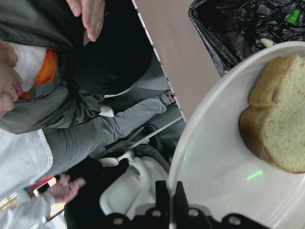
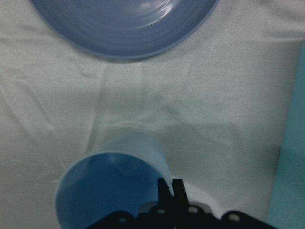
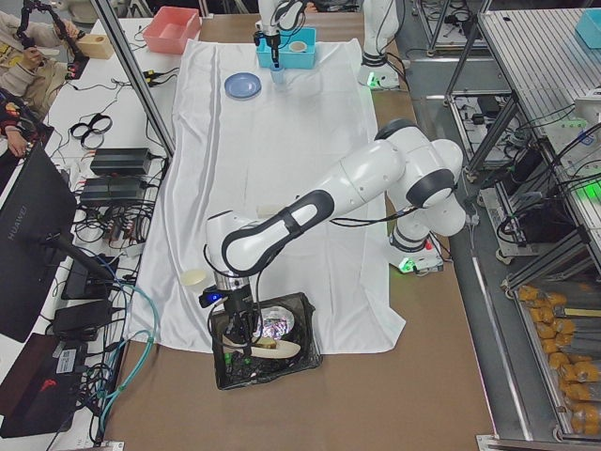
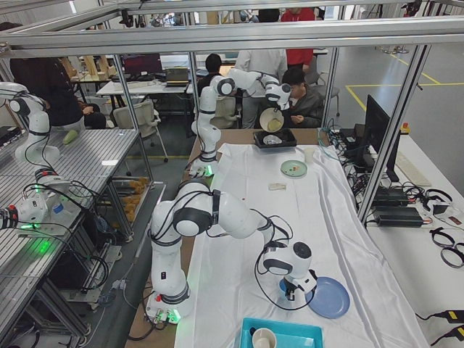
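Observation:
My left gripper is shut on the rim of a white bowl (image 1: 205,181), which holds a bread slice (image 1: 276,119). In the camera right view the bowl (image 4: 272,115) is tilted over the black bin (image 4: 287,140), which is lined with a bag and holds crumpled foil (image 3: 278,320). At the other end of the table my right gripper has its fingers at the rim of a light blue cup (image 2: 109,186), apparently shut on it. The cup stands between the blue plate (image 2: 124,26) and a turquoise tray (image 4: 283,328).
A green plate (image 4: 293,168), a cream cup (image 3: 192,277) and a small pale rectangular item (image 4: 278,186) are on the white cloth (image 3: 282,141). The cloth's middle is largely clear. People sit and stand beyond the bin's table edge.

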